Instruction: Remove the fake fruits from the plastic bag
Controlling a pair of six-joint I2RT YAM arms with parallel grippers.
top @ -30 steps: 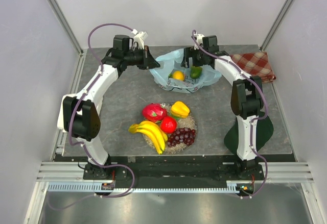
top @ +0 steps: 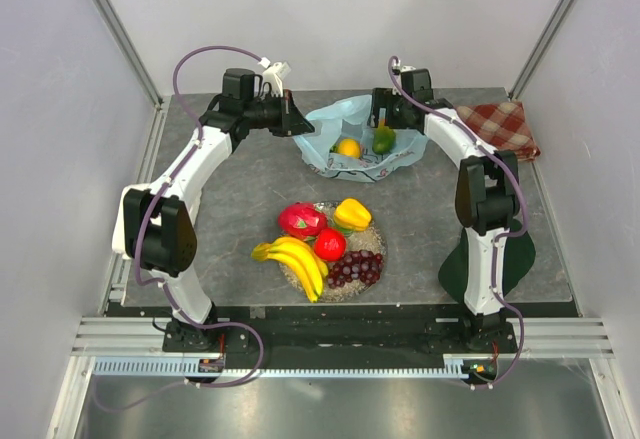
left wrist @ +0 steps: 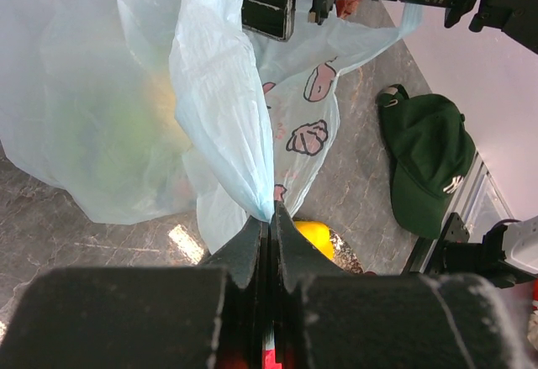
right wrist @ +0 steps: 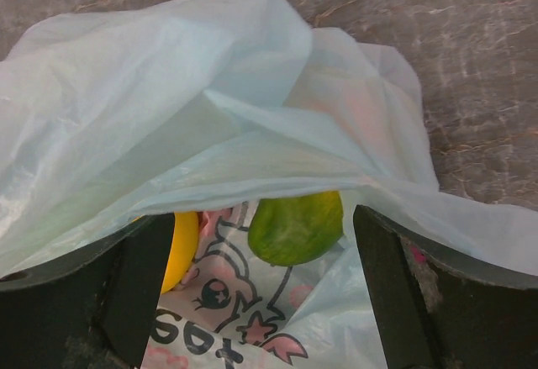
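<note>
The pale blue plastic bag (top: 325, 149) lies open at the back of the table. Its left edge is pinched by my left gripper, which is shut on the thin plastic. Inside the bag are a green fruit (right wrist: 294, 228) and a yellow-orange one (right wrist: 180, 251), both resting on the printed plastic. My right gripper stands open above the bag's mouth, its fingers (right wrist: 412, 293) spread wide to either side of the green fruit, with nothing held. A fold of plastic crosses between the right wrist camera and the fruits, partly hiding them.
A round plate (top: 378, 244) in front holds bananas (top: 300, 259), grapes (top: 355, 268), a yellow pepper (top: 352, 214), a red fruit (top: 330, 245) and a dragon fruit (top: 302, 221). A checkered cloth (top: 500, 126) lies back right; a dark green cap (left wrist: 424, 159) sits front right.
My right gripper has shifted slightly to the right over the bag and turned a little. The left gripper, the bag and the plate of fruit look unmoved.
</note>
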